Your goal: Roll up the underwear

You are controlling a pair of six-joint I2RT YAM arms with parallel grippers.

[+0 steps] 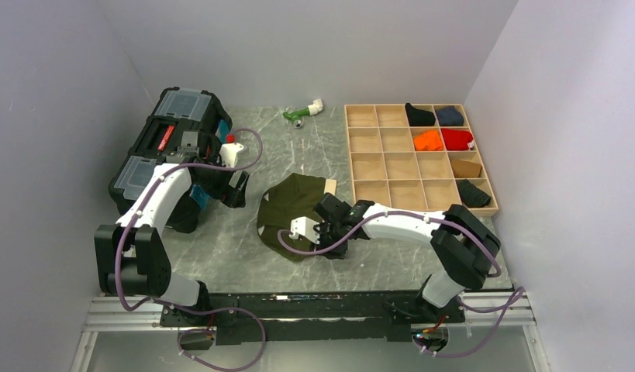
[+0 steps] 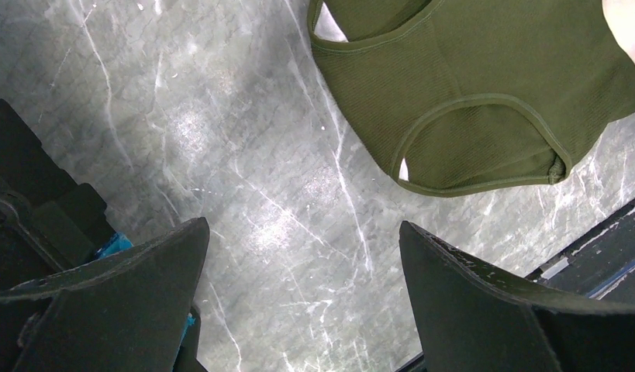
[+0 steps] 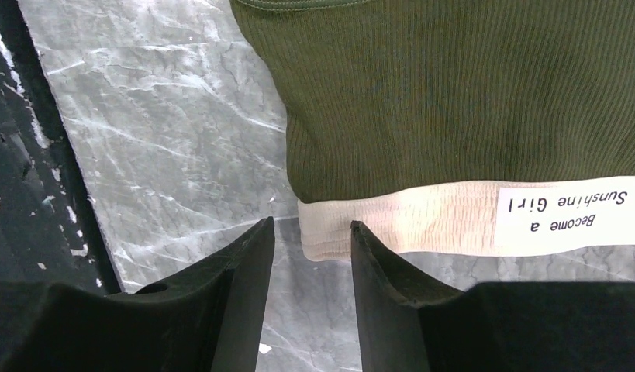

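Olive-green underwear (image 1: 287,203) lies spread flat on the grey marbled table, its pale waistband facing right. The right wrist view shows the waistband (image 3: 438,221) with a white label and its end corner close ahead of my right gripper. That gripper is part open; one fingertip overlaps the waistband's end in the view, and nothing is pinched between the fingers. My left gripper stands wide open and empty left of the cloth. Beyond it, in the left wrist view, a leg opening of the underwear (image 2: 484,147) shows. From above, the right arm hides the cloth's lower right part.
A wooden compartment box (image 1: 368,167) with several rolled garments stands at the back right. Black toolboxes (image 1: 163,143) line the left side, close to the left arm. A green and white object (image 1: 305,110) lies at the back. Bare table shows in front.
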